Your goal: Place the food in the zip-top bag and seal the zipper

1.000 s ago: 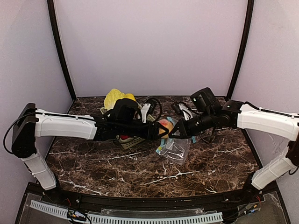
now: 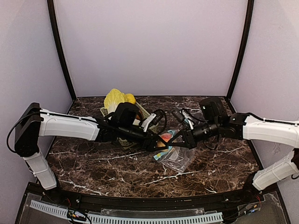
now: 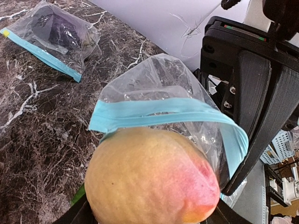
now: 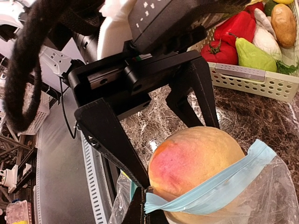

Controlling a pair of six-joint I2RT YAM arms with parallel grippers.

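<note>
A peach [image 2: 166, 137], orange with a pink blush, is in my left gripper [image 2: 158, 145], which is shut on it; one of that gripper's fingers [image 4: 112, 144] shows beside the fruit in the right wrist view. Clear plastic with a light-blue zip strip makes up the bag [image 3: 161, 112]. My right gripper is shut on the strip's edge, its tips close to the peach. In the right wrist view the strip crosses in front of the peach's lower part, so the fruit sits at the bag's mouth. How deep it reaches inside is hidden.
A basket [image 4: 233, 74] behind my left arm holds a red pepper, a tomato, a pear and other produce. Another clear bag [image 3: 70, 39] with a blue strip lies flat on the dark marbled table. The table's front is free.
Over the last second, both grippers, the peach and the bag have moved toward the table's front. The left gripper has kept its hold on the peach.
</note>
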